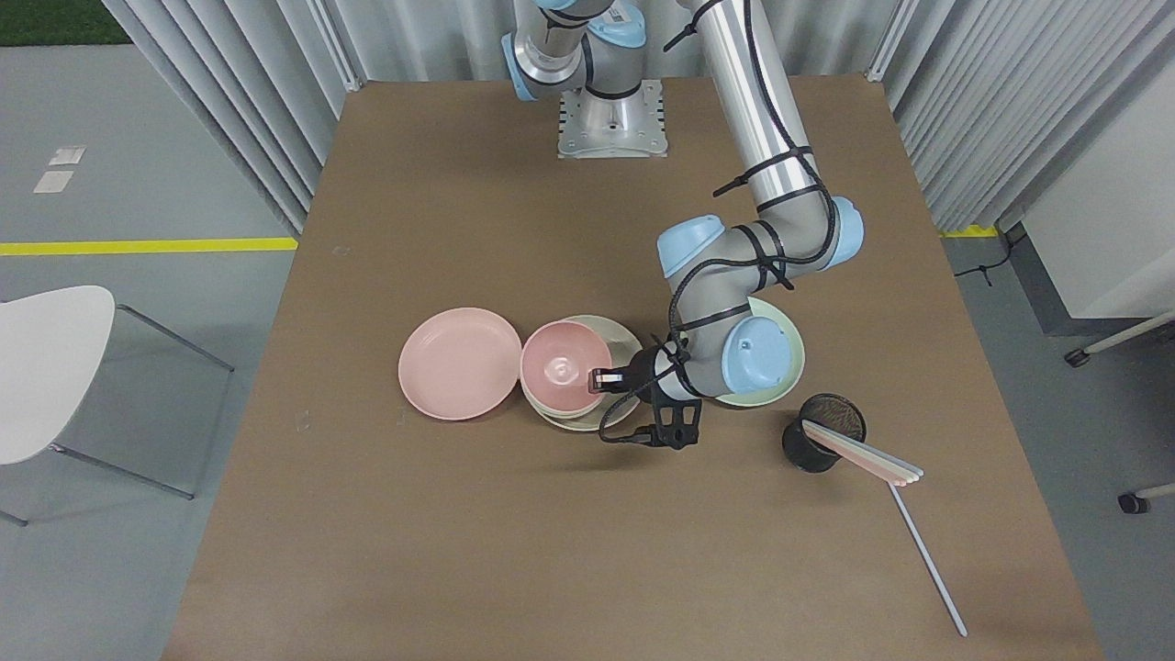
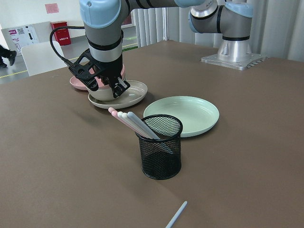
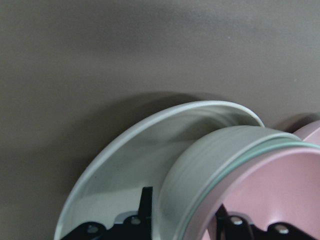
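A stack of bowls, pink (image 1: 559, 364) inside, with green and cream (image 3: 187, 185) rims beneath, stands on a cream plate (image 3: 115, 175). My gripper is low over the stack, one finger each side of its rims in the wrist view; whether it touches them or grips is unclear. In the front view it is visible at the stack's right edge, beside the wrist housing. A pink plate (image 1: 459, 364) lies to the left, a pale green plate (image 2: 181, 118) to the right, partly behind my arm.
A black mesh cup (image 2: 160, 159) holding pale chopsticks stands right of the plates, with a thin stick (image 1: 927, 560) lying near it. The base of my arm (image 1: 612, 138) is at the back. The table's front half (image 1: 573, 562) is mostly clear.
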